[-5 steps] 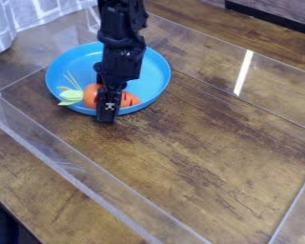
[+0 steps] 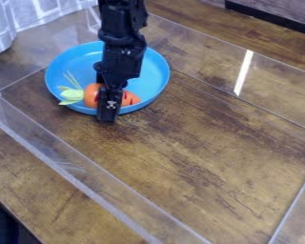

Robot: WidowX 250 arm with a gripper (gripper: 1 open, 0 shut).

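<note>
A light blue plate (image 2: 152, 78) lies at the upper left of the wooden surface. On it rests an orange carrot toy (image 2: 94, 95) with pale yellow-green leaves (image 2: 71, 95) at its left end. My black gripper (image 2: 108, 100) reaches down from above into the plate, its fingers over the carrot and hiding part of it. It appears shut on the carrot, near the plate's front edge.
Bare wooden surface (image 2: 206, 172) fills the middle and right. Clear plastic edges run along the left and far sides. A white crinkled object (image 2: 5, 24) sits at the top left, and a dark strip lies at the top right.
</note>
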